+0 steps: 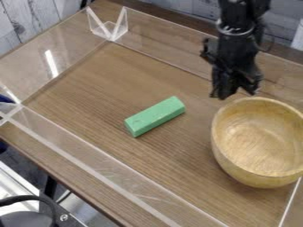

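Note:
A black robot arm reaches down from the top right, its gripper [236, 87] hanging just above and behind a tan wooden bowl [254, 155], apart from it. The fingers look close together with nothing visible between them, though the motion blurs them somewhat. A green rectangular block [155, 116] lies on the wooden table [95, 89], left of the bowl.
A clear plastic bracket-like piece [109, 22] sits at the back left. The middle and left of the table are mostly bare. A dark cable [24, 202] runs at the bottom left, off the table's edge.

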